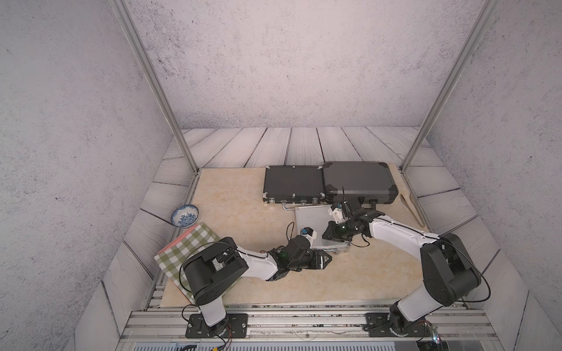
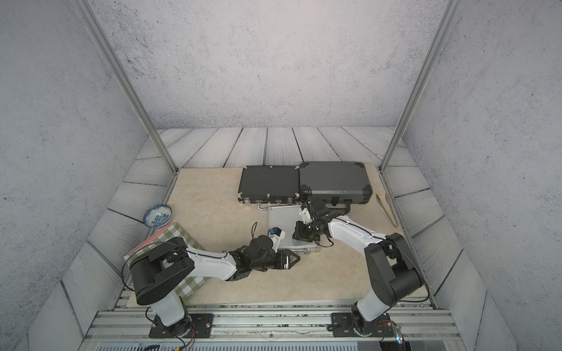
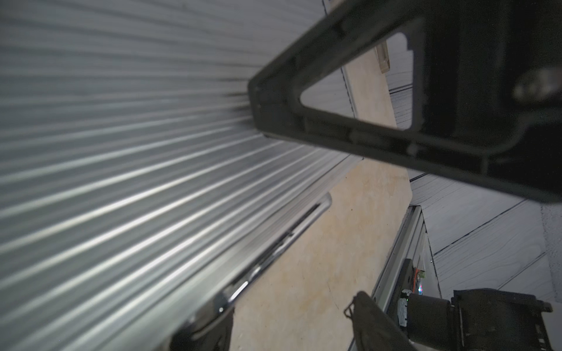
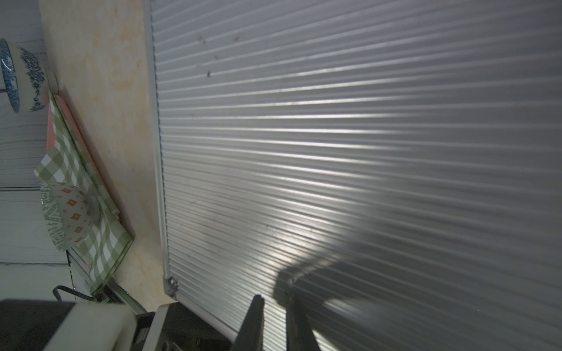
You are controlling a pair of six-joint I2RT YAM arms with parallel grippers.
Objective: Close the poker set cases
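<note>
A silver ribbed case point(image 1: 310, 219) lies shut-lidded at centre, its front edge with a latch and handle toward me. My right gripper is over its lid, fingertips close together; whether anything is between them is unclear. My left gripper point(image 1: 322, 260) is at the case's front edge by the handle point(image 3: 281, 245); in its wrist view the fingers stand apart with nothing clearly held. Behind lie a black case point(image 1: 292, 181) and a larger dark grey case point(image 1: 358, 180), both closed.
At left are a blue-patterned bowl point(image 1: 185, 213) and a green checked cloth point(image 1: 175, 257). A wooden utensil point(image 1: 412, 210) lies at the right edge. The table's front middle is clear.
</note>
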